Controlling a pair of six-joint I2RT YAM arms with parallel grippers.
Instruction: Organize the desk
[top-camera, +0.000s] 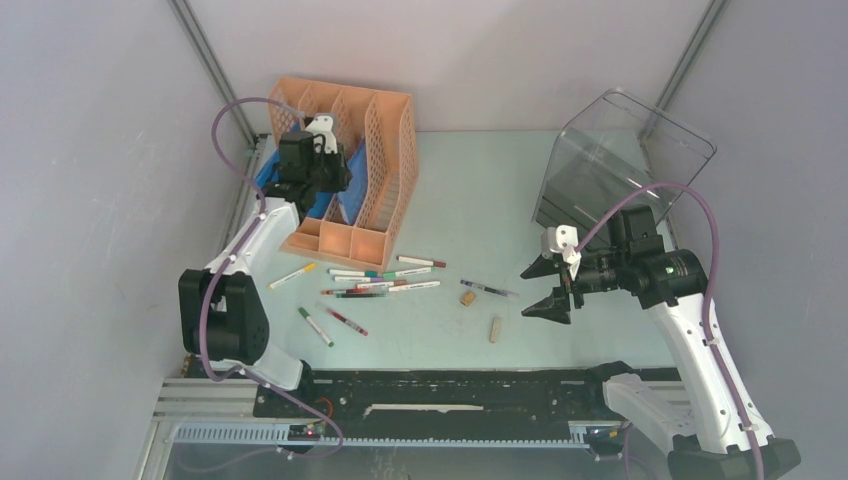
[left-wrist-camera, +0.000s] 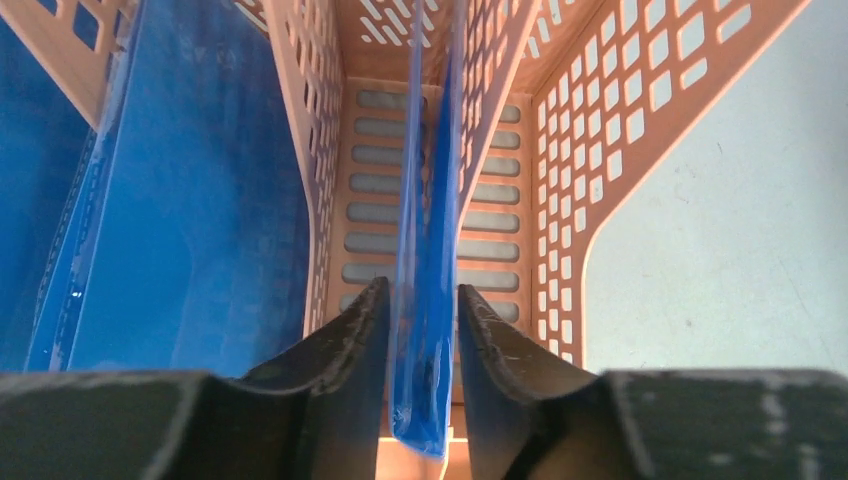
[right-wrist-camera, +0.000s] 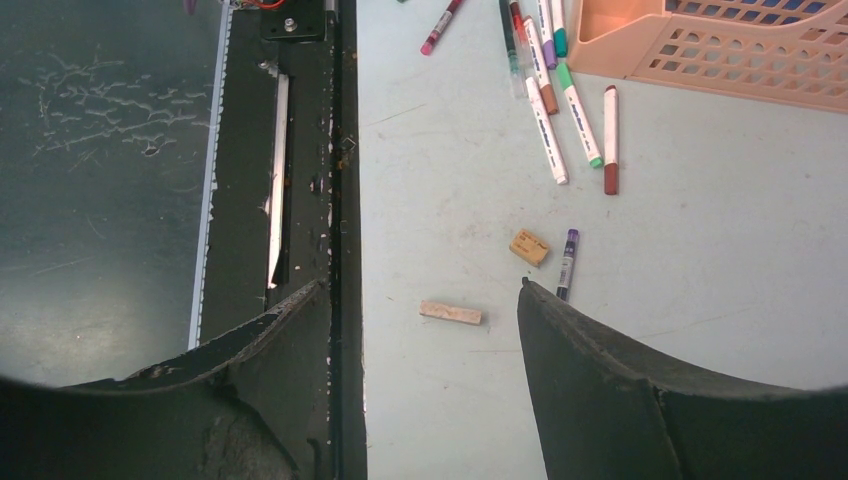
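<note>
A blue folder (left-wrist-camera: 437, 330) stands on edge, tilted, in a middle compartment of the peach desk organizer (top-camera: 399, 195). Around its near edge is my left gripper, its fingers parted slightly, one on each side, with narrow gaps showing. Other blue folders (left-wrist-camera: 205, 200) fill the compartments to the left. My right gripper (top-camera: 535, 289) hangs open and empty over the right of the desk. Several markers (top-camera: 385, 280) lie scattered before the organizer. A small tan block (right-wrist-camera: 529, 246), a longer pale block (right-wrist-camera: 451, 312) and a purple-capped pen (right-wrist-camera: 568, 262) lie in the middle.
A clear plastic box (top-camera: 600, 165) stands at the back right. Between it and the organizer the desk (top-camera: 480, 190) is bare. The front edge borders a dark rail (top-camera: 450, 390). In the organizer's front, small compartments (top-camera: 336, 238) look empty.
</note>
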